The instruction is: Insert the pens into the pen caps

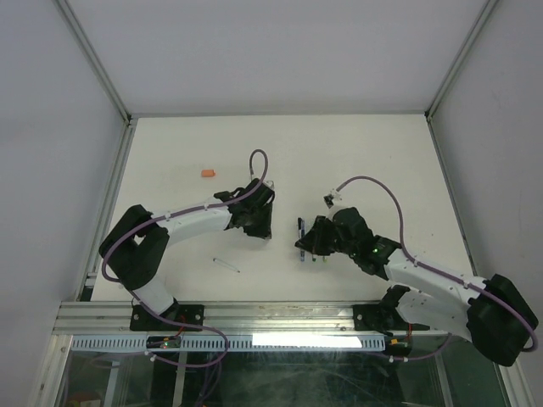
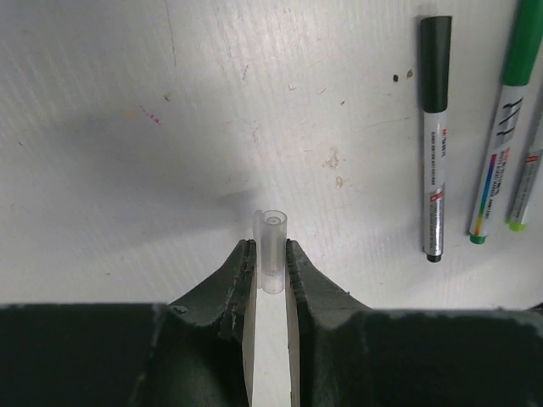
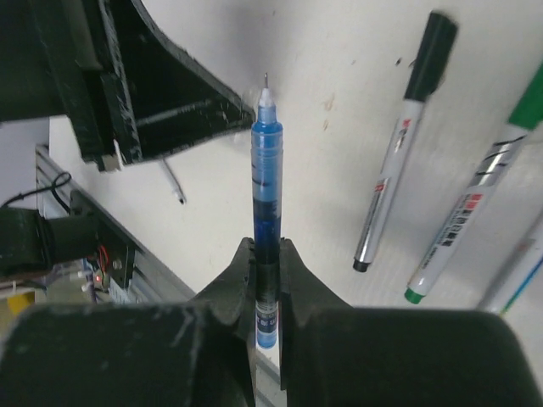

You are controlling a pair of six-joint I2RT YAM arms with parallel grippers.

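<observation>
In the left wrist view a clear pen cap is pinched in my left gripper, its round end pointing up and away. The right wrist view has a blue pen held by its lower barrel in my right gripper, with the bare metal tip pointing away from the gripper. Part of the left gripper's dark finger reaches in beside that tip; the cap is hardly visible there. From above, the left gripper and the right gripper face each other with a gap between them.
A black marker, a green marker and a thinner pen lie right of the left gripper. Nearer the front edge rests a white stick-like pen. An orange block sits at the back left. The back of the table is otherwise clear.
</observation>
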